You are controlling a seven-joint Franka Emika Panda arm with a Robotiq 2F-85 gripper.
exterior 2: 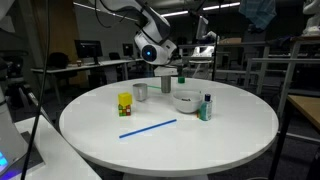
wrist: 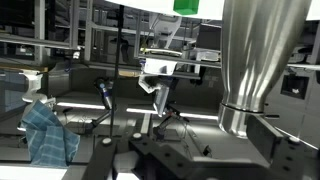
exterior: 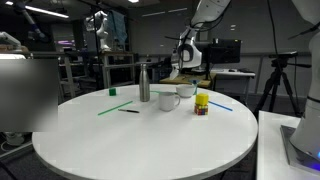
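A silver metal bottle (exterior: pixel 144 84) stands upright on the white round table (exterior: pixel 110 140); in the wrist view the same bottle (wrist: pixel 252 60) looms large at the right, tilted by the camera's angle. My gripper is open, its dark fingers spread along the bottom of the wrist view with nothing held between them. In exterior view 2 the arm (exterior 2: pixel 152 52) reaches in from the left, with the gripper low beyond the white bowl (exterior 2: pixel 187 102). How far the fingers are from the bottle is hard to tell.
A white mug (exterior: pixel 168 101) and a yellow block (exterior: pixel 202 103) stand nearer the front. Beside the bowl is a small blue-capped bottle (exterior 2: pixel 205 107). Blue (exterior 2: pixel 148 129), green (exterior: pixel 115 108) and black (exterior: pixel 129 110) sticks lie flat. A green cube (exterior: pixel 112 92) sits near the far edge. The table's front left is clear.
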